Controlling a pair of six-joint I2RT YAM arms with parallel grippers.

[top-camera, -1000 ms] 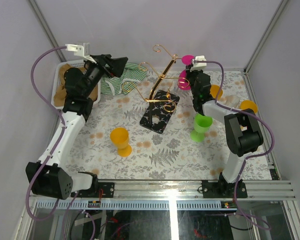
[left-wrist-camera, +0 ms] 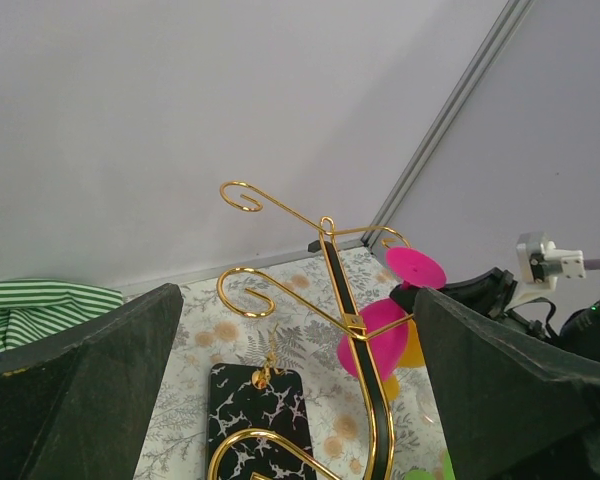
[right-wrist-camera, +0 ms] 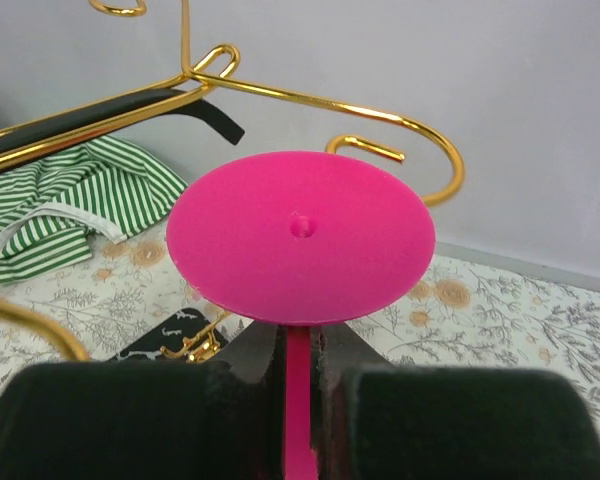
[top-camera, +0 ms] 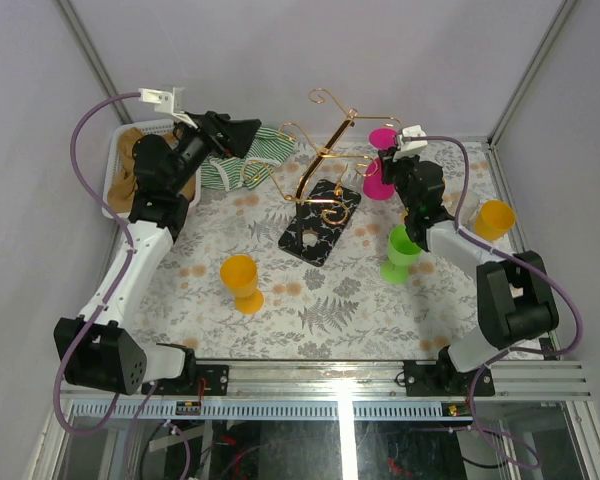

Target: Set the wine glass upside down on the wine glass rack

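A pink wine glass (top-camera: 376,184) is held inverted at the back right of the gold rack (top-camera: 325,152). My right gripper (top-camera: 386,154) is shut on its stem, with the foot (right-wrist-camera: 300,230) uppermost, beside a curled rack arm (left-wrist-camera: 375,331). In the right wrist view that foot hides part of a rack hook behind it. Whether the rack bears the glass is unclear. My left gripper (top-camera: 238,135) stands open and empty at the upper left, above the striped cloth.
A yellow glass (top-camera: 240,280) and a green glass (top-camera: 403,247) stand in front; another yellow glass (top-camera: 493,220) and a clear one are at the right. A basket (top-camera: 113,175) and striped cloth (top-camera: 265,150) lie back left. The front middle is fairly clear.
My right arm has shifted right and slightly toward the front, carrying the pink glass a little rightward and down in the top view. The left arm has barely moved.
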